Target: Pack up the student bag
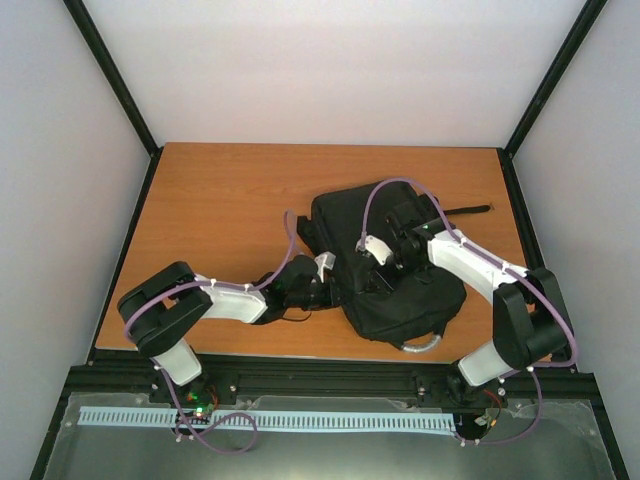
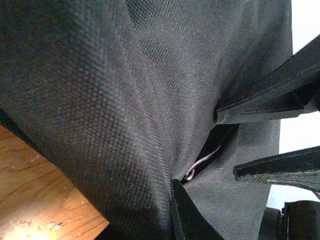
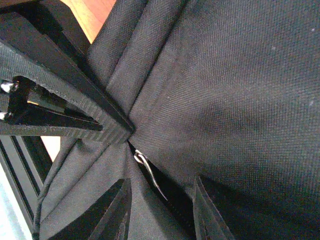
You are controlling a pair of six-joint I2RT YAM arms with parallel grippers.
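Note:
The black student bag (image 1: 375, 225) lies flat on the table's right half, its handle (image 1: 422, 344) toward the front edge. A thin metal zipper pull (image 3: 151, 172) shows against a dark strip on its fabric. My left gripper (image 1: 338, 298) is shut on a fold of fabric at the bag's left side, just by the pull. My right gripper is over the bag, part open, its two fingertips on either side of the strip and apart. In the left wrist view, the right gripper's fingers (image 2: 270, 170) come in from the right, with nothing held between them.
The wooden table (image 1: 220, 200) is bare on the left and at the back. A black strap (image 1: 468, 210) sticks out from the bag's right side. The two grippers stand very close together over the bag.

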